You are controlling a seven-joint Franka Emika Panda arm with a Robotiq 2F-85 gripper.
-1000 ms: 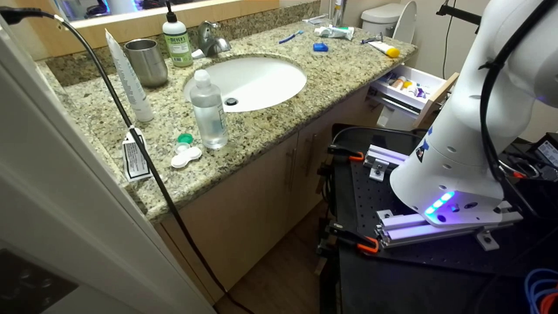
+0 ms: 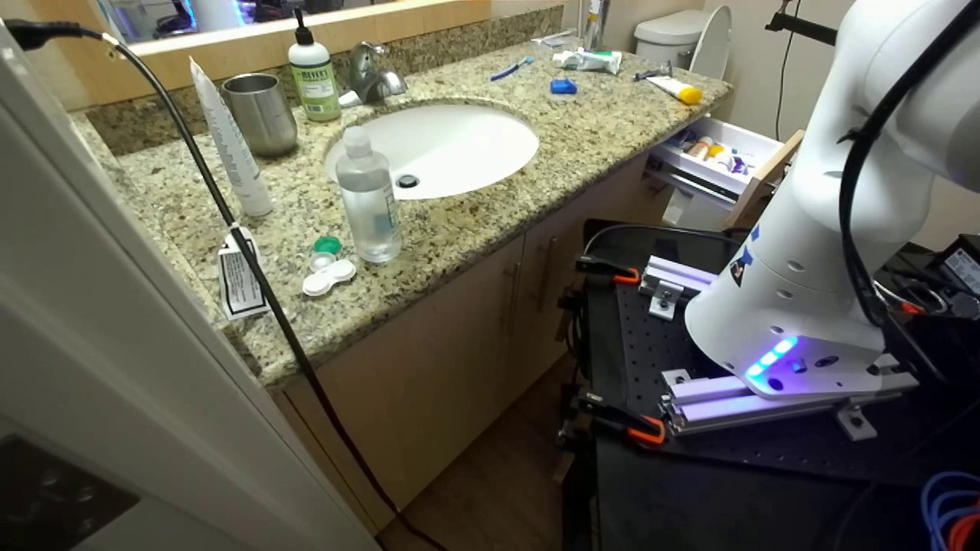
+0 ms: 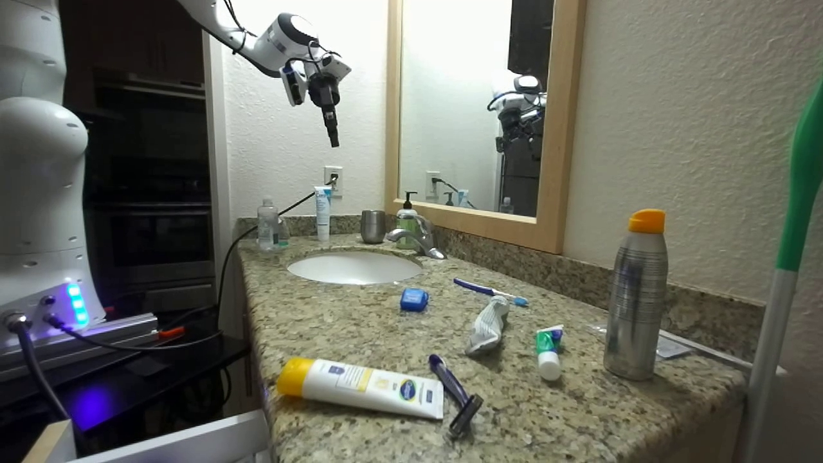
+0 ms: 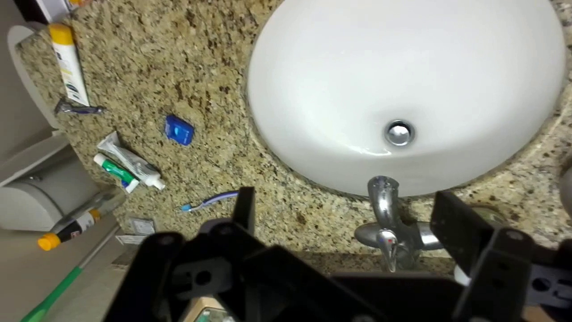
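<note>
My gripper is open, with a wide empty gap between its black fingers. In exterior view 2 the gripper (image 3: 333,143) hangs high above the sink end of the counter, pointing down and touching nothing. Below it in the wrist view lie the white sink basin (image 4: 332,80) and the chrome faucet (image 4: 384,206). To the left on the granite are a blue floss box (image 4: 179,129), a toothbrush (image 4: 212,201), two toothpaste tubes, a razor (image 4: 78,108) and a yellow-capped lotion tube (image 4: 69,67). Exterior view 1 does not show the gripper.
A clear bottle (image 2: 369,207), white upright tube (image 2: 230,147), steel cup (image 2: 262,115) and soap pump (image 2: 314,78) stand around the sink's far end. A lens case (image 2: 328,276) lies near the bottle. The drawer (image 2: 735,151) is pulled out. A tall spray can (image 3: 636,301) stands near the wall.
In exterior view 1 the arm's upper part has shifted very slightly. The things on the counter keep their places, and the drawer is still out.
</note>
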